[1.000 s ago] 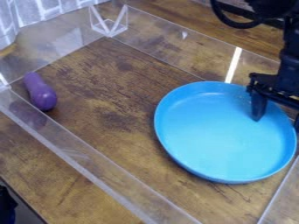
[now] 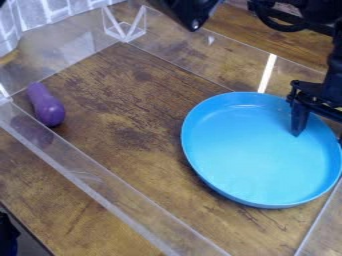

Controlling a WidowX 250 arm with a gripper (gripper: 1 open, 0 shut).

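Observation:
A large blue plate (image 2: 247,150) lies on the right half of the wooden board, its far right rim under my dark gripper (image 2: 305,112), which comes in from the right edge. Its fingertips reach down at that rim; whether they grip it I cannot tell. A purple eggplant-like object (image 2: 47,105) lies by itself at the left.
Clear plastic walls (image 2: 100,185) border the wooden workspace (image 2: 127,110). A small clear bracket (image 2: 123,27) stands at the back. The middle and left of the board are mostly bare.
Since a second ago the blue plate has shifted slightly to the right, along with my gripper at its rim. The purple object has not moved.

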